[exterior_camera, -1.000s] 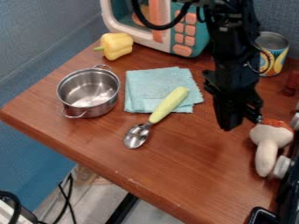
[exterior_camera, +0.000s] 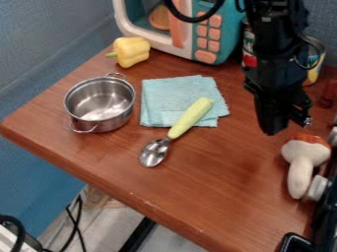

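My black gripper hangs over the right side of the wooden table, a little above and left of a white toy with a red-orange top; whether its fingers are open or shut is hard to tell. A spoon with a pale yellow-green handle lies across a folded light-blue cloth in the middle. A steel pot with side handles stands at the left.
A yellow toy sits at the back left beside a teal toy microwave. A can stands behind my arm. The front middle of the table is clear.
My gripper has moved right and up, away from the table's middle, and now covers more of the can at the back. The objects on the table are unchanged.
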